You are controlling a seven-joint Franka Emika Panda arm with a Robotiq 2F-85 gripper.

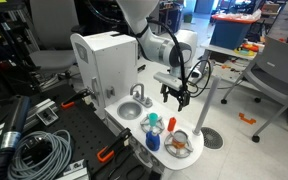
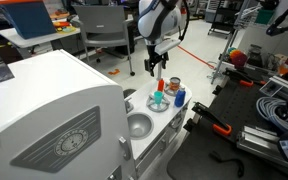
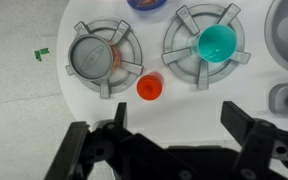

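Observation:
My gripper stands open, with bare white counter between its fingers. In exterior view 1 the gripper (image 1: 174, 103) hangs above the counter's back edge, apart from everything on it. A red cylindrical object (image 3: 150, 86) stands upright just ahead of the fingers in the wrist view; in exterior view 1 the red object (image 1: 171, 124) is below the gripper. The teal cup (image 3: 216, 43) rests on one burner. On the other burner sits a metal pot (image 3: 93, 57) with an orange-brown outside. A blue object (image 1: 153, 141) stands near the counter's front edge.
A sink (image 1: 130, 110) with a faucet (image 1: 139, 93) lies left of the burners, beside a white cabinet (image 1: 102, 69). A pale post (image 1: 206, 104) rises behind the counter. The counter strip (image 3: 184, 113) beneath the gripper is clear.

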